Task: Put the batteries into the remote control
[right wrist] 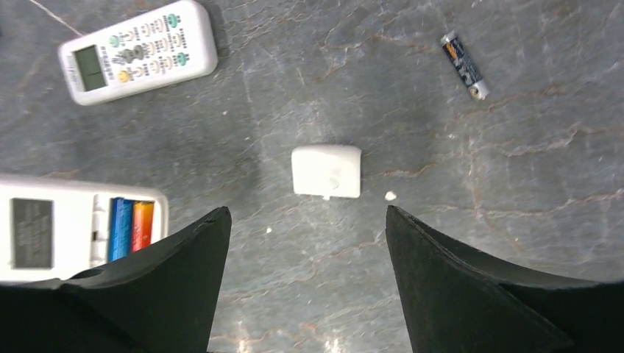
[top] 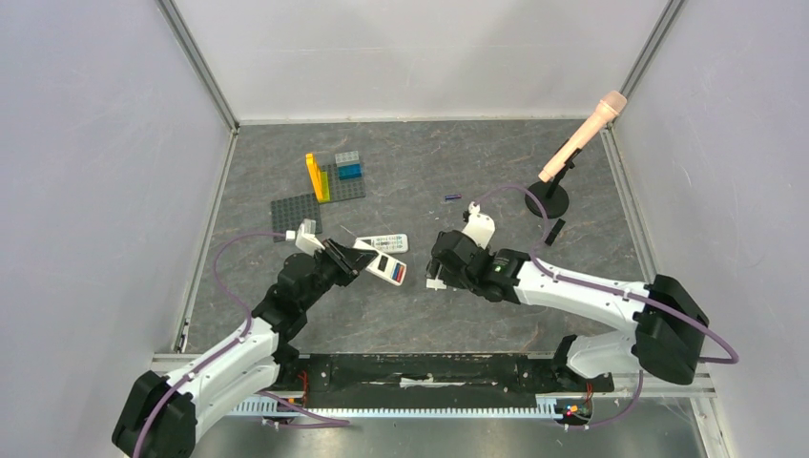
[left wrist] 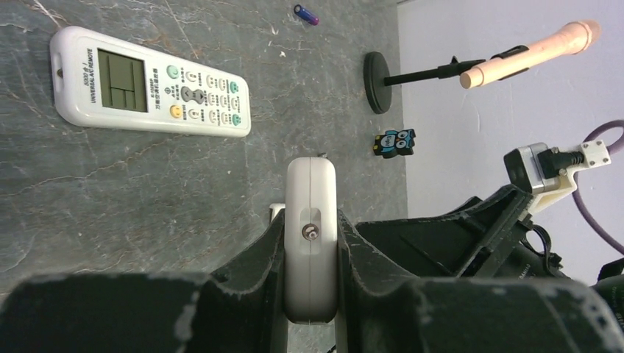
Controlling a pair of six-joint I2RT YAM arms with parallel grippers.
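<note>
A white remote [top: 389,268] is held in my shut left gripper [top: 363,258]; in the right wrist view its back compartment [right wrist: 129,228] shows blue and orange batteries. A white battery cover [right wrist: 326,170] lies on the table below my part-open right gripper, nothing visible between its fingers. A loose dark battery [right wrist: 463,65] lies beyond the cover; a purple one [top: 452,197] lies farther back. A second remote [top: 382,242] lies face up behind the held one.
Baseplates with bricks [top: 334,181] stand at the back left. A microphone on a stand [top: 549,198] is at the right, near a small dark object [top: 556,232]. Table around the cover is mostly clear.
</note>
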